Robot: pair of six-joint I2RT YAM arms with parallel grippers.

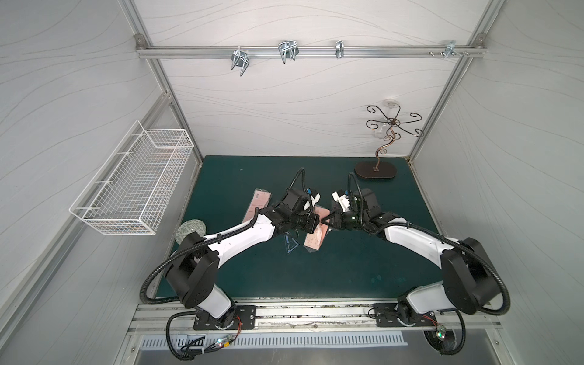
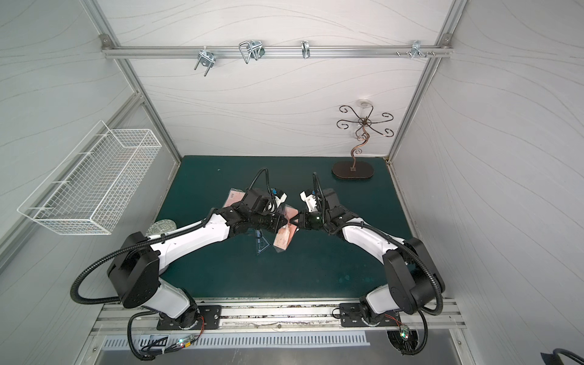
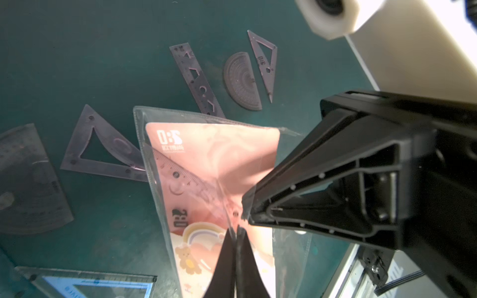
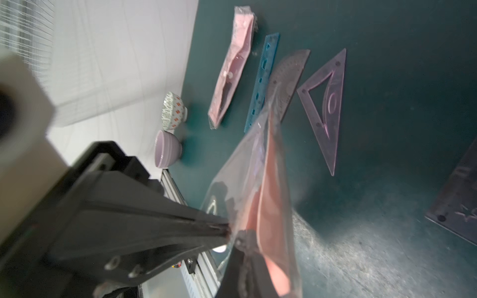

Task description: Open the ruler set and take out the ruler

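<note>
The clear ruler-set pouch [image 3: 208, 119] with its pink card stands tilted between my two grippers. A transparent ruler [image 3: 186, 176] lies across the card. In the left wrist view my left gripper is shut, with a fold of the pouch's film running into its fingertips. My right gripper is shut at the pouch's other side, on clear film as far as I can see. Close to it, the left gripper's fingertip appears in the right wrist view. Several loose rulers, protractors and set squares [image 4: 330, 109] lie on the table.
Another pink pouch [image 1: 257, 203] lies farther left. A small grey ruler [image 3: 196, 79], a protractor [image 3: 241, 82] and a blue set square [image 3: 106, 285] lie near the grippers. Bowls [image 4: 168, 149] stand at the left edge. The right side of the table has a scrolled metal stand at the back.
</note>
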